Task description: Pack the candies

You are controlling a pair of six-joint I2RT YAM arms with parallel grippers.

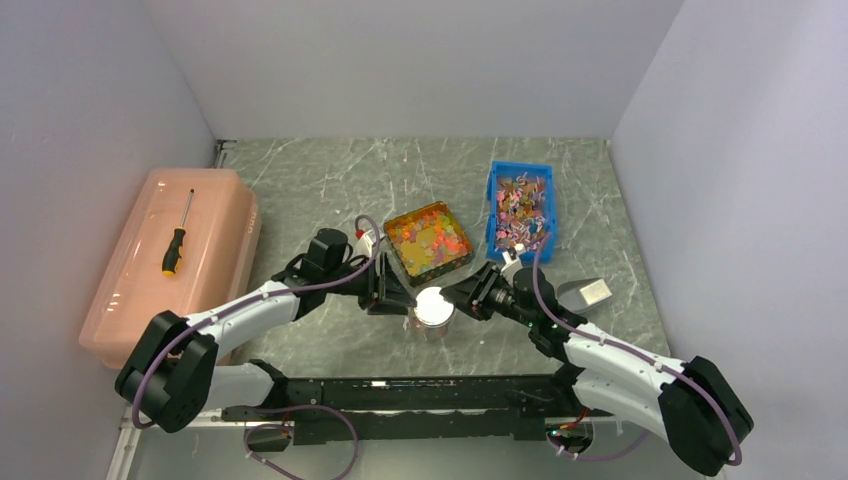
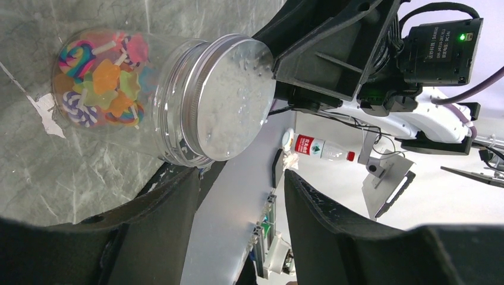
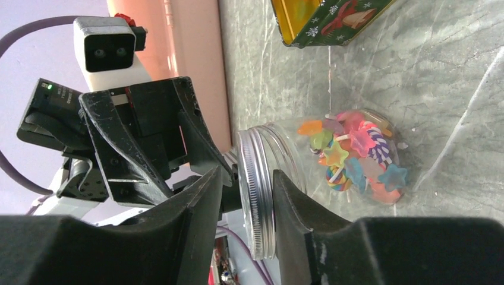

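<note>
A clear jar [image 3: 333, 160] stands on the table, part filled with colourful star candies and lollipops [image 2: 107, 89]. Its silver lid [image 1: 433, 307] sits on the mouth, between my two grippers in the top view. My left gripper is open beside the lid, its fingers well apart with no object held. From the other side, my right gripper is part open, the ribbed lid rim showing in the gap between its fingertips; whether both fingers touch it is unclear. The blue bin [image 1: 552, 172] holds many wrapped-looking small candies.
A patterned tin [image 1: 467, 259] with gummy-like candies lies behind the jar. To the right is a grey scoop-like item [image 1: 580, 297]. A pink box [image 1: 120, 300] with a screwdriver [image 1: 175, 250] on top stands at left. The back left table is clear.
</note>
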